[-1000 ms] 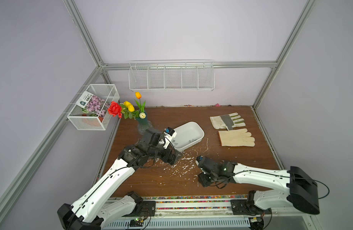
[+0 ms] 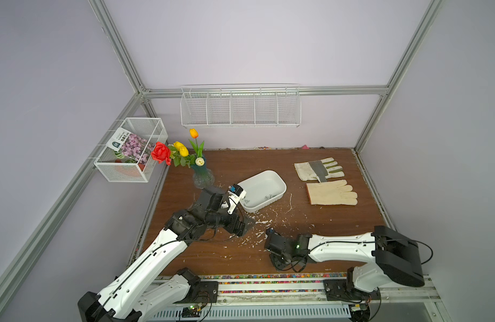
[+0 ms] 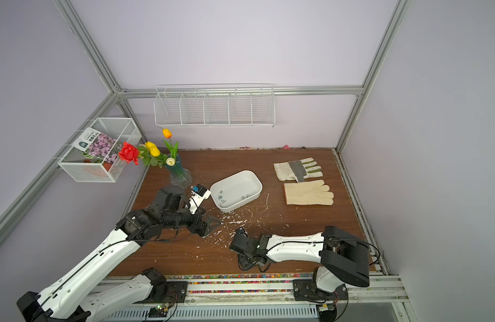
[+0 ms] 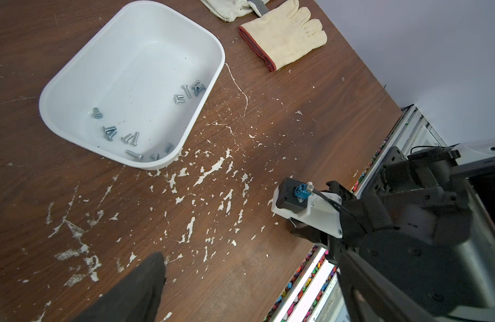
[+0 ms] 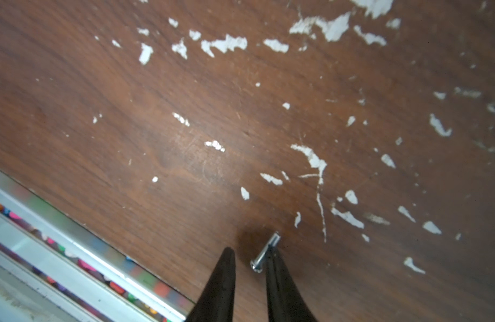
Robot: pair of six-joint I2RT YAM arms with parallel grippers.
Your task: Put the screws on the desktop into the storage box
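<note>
A white storage box stands mid-table, with several screws lying in it. Down at the front of the desktop, a single silver screw lies between the fingertips of my right gripper, which are part open and very low over the wood. My left gripper hangs in the air left of centre, in front of the box, open with nothing seen between its fingers.
A vase of flowers stands at the back left, two gloves lie at the right, and wire baskets hang on the walls. Paint-like white marks speckle the desktop.
My right arm has moved leftward and down toward the front of the desktop. My left gripper has lowered slightly.
</note>
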